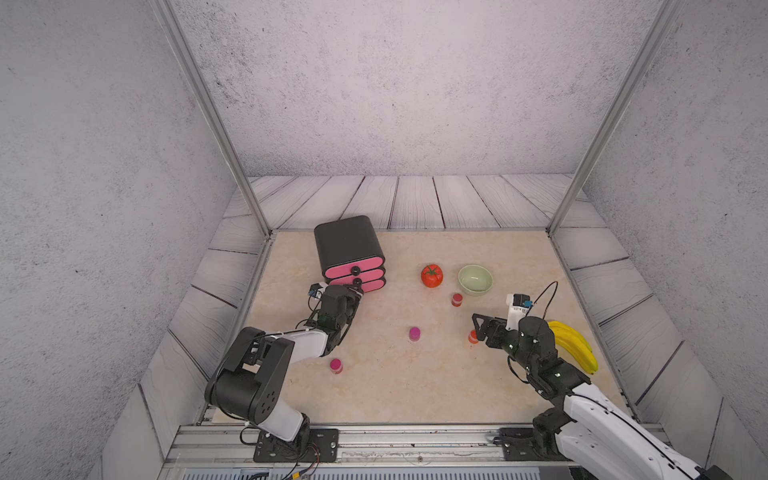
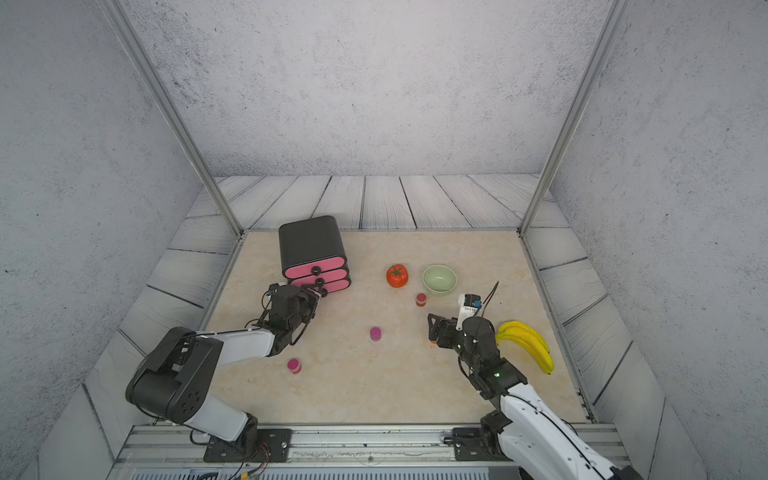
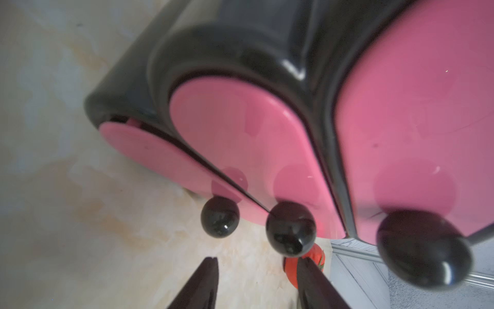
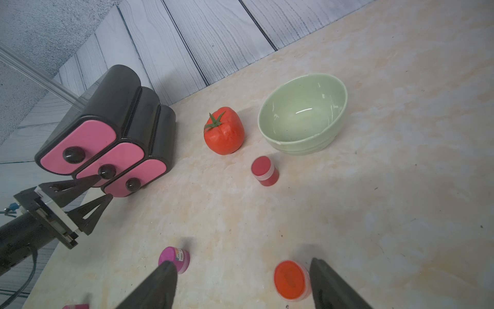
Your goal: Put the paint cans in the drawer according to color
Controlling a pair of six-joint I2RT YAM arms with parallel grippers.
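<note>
Three pink-fronted drawers with round black knobs make up the dark cabinet (image 1: 349, 240), and all look closed but the lowest, which is slightly open. Close in front of them is my left gripper, its fingers apart and empty. In the left wrist view the middle knob (image 3: 291, 228) and the lowest knob (image 3: 220, 216) lie just beyond its fingertips. My right gripper is open above the table, with an orange-red can (image 4: 291, 280) below, between its fingers in view but not gripped. A dark red can (image 4: 265, 171), a purple can (image 4: 175, 258) and a magenta can (image 1: 336, 365) stand on the table.
A tomato (image 4: 224, 130) and a green bowl (image 4: 303, 114) sit at the back, right of the cabinet. Bananas (image 1: 573, 346) lie at the right edge, beside the right arm. Open tabletop (image 1: 392, 384) spreads between the arms.
</note>
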